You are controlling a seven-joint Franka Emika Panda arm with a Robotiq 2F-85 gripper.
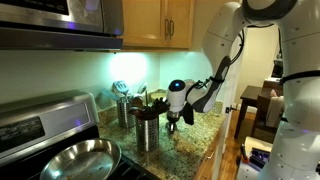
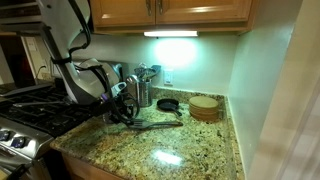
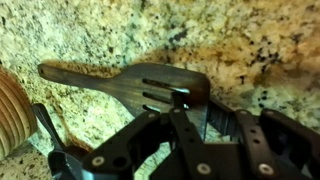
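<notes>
A dark wooden slotted spatula (image 3: 145, 88) lies on the speckled counter in the wrist view, its handle toward the left. In exterior view 2, dark utensils (image 2: 152, 124) lie on the counter beside my gripper (image 2: 128, 112). Seen in the wrist view, my gripper is at the spatula's slotted head, its fingers somewhat apart with the head's edge by the gap. Whether they touch the wood cannot be made out. From exterior view 1 the gripper (image 1: 172, 126) is low over the counter, its tips small and dark.
A metal canister of utensils (image 1: 147, 134) stands near the arm, with another utensil holder (image 1: 122, 110) behind. A black pan (image 2: 169, 104) and a stack of round tan items (image 2: 205, 106) sit at the back. Bare counter (image 2: 190, 150) lies toward the front right.
</notes>
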